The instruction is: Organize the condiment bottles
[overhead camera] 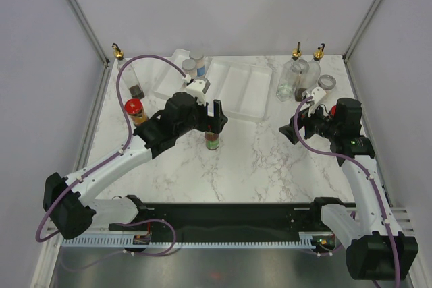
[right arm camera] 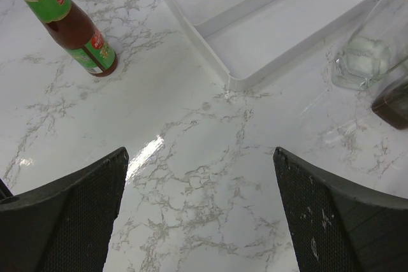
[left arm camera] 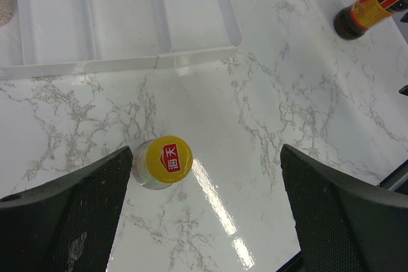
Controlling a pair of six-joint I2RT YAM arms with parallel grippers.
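My left gripper is open over a yellow-capped sauce bottle with green label, standing upright on the marble table, also seen at left in the right wrist view as a green-labelled bottle (right arm camera: pixel 76 33). My right gripper is open over bare table. A white divided tray (overhead camera: pixel 253 92) sits at the back centre; its compartments in view are empty. Red-capped bottle (overhead camera: pixel 135 109) and oil bottle (overhead camera: pixel 131 79) stand at left. Glass oil bottles (overhead camera: pixel 290 79) stand at back right, near a red-labelled bottle (left arm camera: pixel 363 14) partly hidden in the top view.
A second white tray (overhead camera: pixel 165 82) at back left holds two pale-topped jars (overhead camera: pixel 197 62). A lidded jar (overhead camera: pixel 327 82) stands at far right. The front middle and right of the table are clear; walls enclose both sides and the back.
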